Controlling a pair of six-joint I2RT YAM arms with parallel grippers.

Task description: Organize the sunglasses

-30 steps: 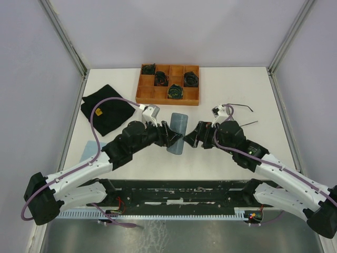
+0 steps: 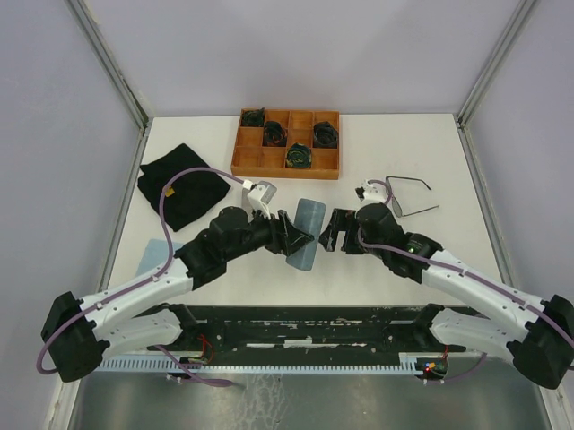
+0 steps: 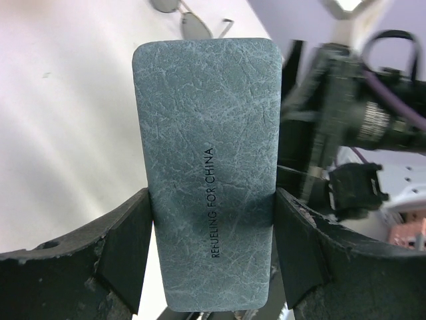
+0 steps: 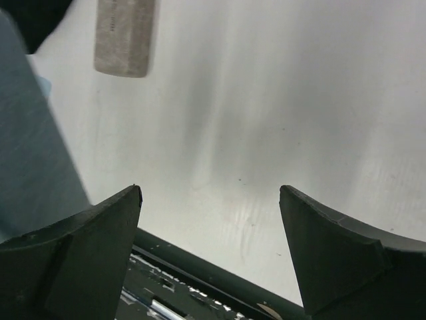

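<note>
A blue-grey glasses case (image 3: 212, 180) with printed lettering is held closed between the fingers of my left gripper (image 2: 300, 237), above the middle of the table. In the right wrist view the case (image 4: 33, 147) shows blurred at the left edge. Just right of it, my right gripper (image 2: 337, 230) stands open; its fingers (image 4: 100, 240) have bare table between them. Folded-out sunglasses (image 2: 413, 195) lie on the table at the right, partly hidden behind the right arm. Their lenses (image 3: 194, 27) show at the top of the left wrist view.
A wooden compartment tray (image 2: 260, 161) with several dark rolled items stands at the back. A black cloth (image 2: 184, 188) lies at the left, a light blue cloth (image 2: 154, 255) nearer the front. A grey-brown block (image 4: 124, 40) rests on the table.
The left gripper has shifted slightly right and toward the front with the case, which tilts a little more. The right gripper has moved slightly right, now further from the case's edge.
</note>
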